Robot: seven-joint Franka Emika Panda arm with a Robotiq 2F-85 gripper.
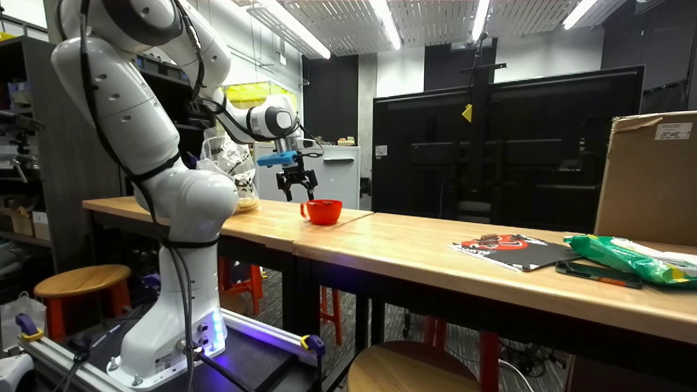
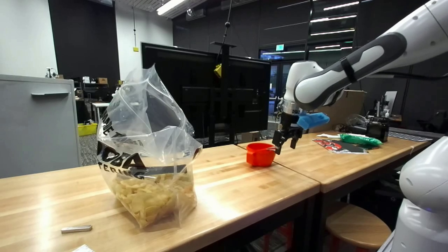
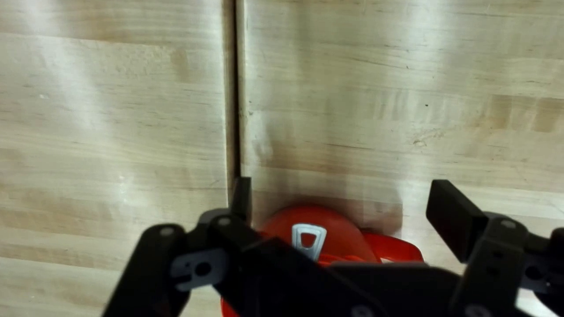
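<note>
A red cup (image 1: 323,212) with a handle stands upright on the wooden table, near the seam between two tabletops. Inside it lies a silver utensil (image 3: 309,238), whose end also shows at the rim in exterior view 2. My gripper (image 1: 300,195) hangs open just above the cup, fingers pointing down and nothing between them. In the wrist view, the cup's rounded red side shows at the bottom between the spread fingertips; the gripper's own body hides much of the cup.
A clear bag of chips (image 2: 153,193) and a small metal piece (image 2: 76,229) occupy the near table in exterior view 2. Farther along lie a black-and-red sheet (image 1: 516,251), a green packet (image 1: 630,258) and a cardboard box (image 1: 650,179). Table right around the cup is bare.
</note>
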